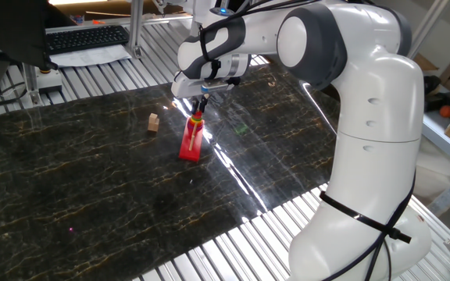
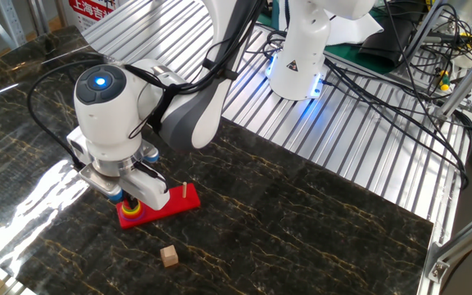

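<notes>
A red base board (image 1: 187, 150) lies on the dark marbled table, with a bare wooden peg (image 2: 184, 190) standing toward one end. At its other end sits a yellow ring (image 2: 132, 210), with red and purple showing around it. My gripper (image 1: 201, 109) points down directly above that ringed end, its dark fingers reaching to the top of the rings. In the second exterior view the white hand (image 2: 150, 182) covers part of the fingers. Whether the fingers are apart or closed on something is too small and hidden to tell.
A small notched wooden block (image 1: 153, 122) (image 2: 169, 256) rests on the table a short way from the board. The marbled surface around both is mostly clear. A keyboard (image 1: 87, 37) lies beyond the table on the slatted metal bench.
</notes>
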